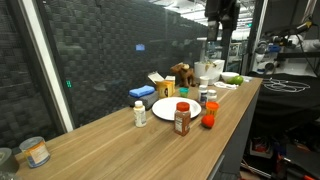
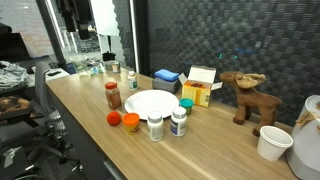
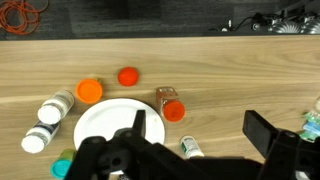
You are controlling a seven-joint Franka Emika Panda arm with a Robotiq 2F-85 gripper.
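My gripper hangs well above the table with its fingers spread wide and nothing between them. In exterior view 1 the gripper (image 1: 215, 42) is near the top, clear of every object. Below it in the wrist view, a red-capped brown jar (image 3: 172, 107) stands in the gap between the fingers, far beneath. Left of the jar is a white plate (image 3: 98, 122), partly covered by a finger. A tomato (image 3: 128, 76) and an orange cup (image 3: 89, 91) sit by the plate. Two white bottles (image 2: 155, 125) (image 2: 178, 122) stand near it too.
A small white bottle (image 1: 139, 116) stands left of the plate. Behind are a blue sponge (image 2: 166, 75), an orange-and-white box (image 2: 200, 85), a toy moose (image 2: 250, 100) and a white cup (image 2: 272, 143). Jars (image 1: 36, 152) stand at the far end; the wooden table (image 1: 100, 150) between is clear.
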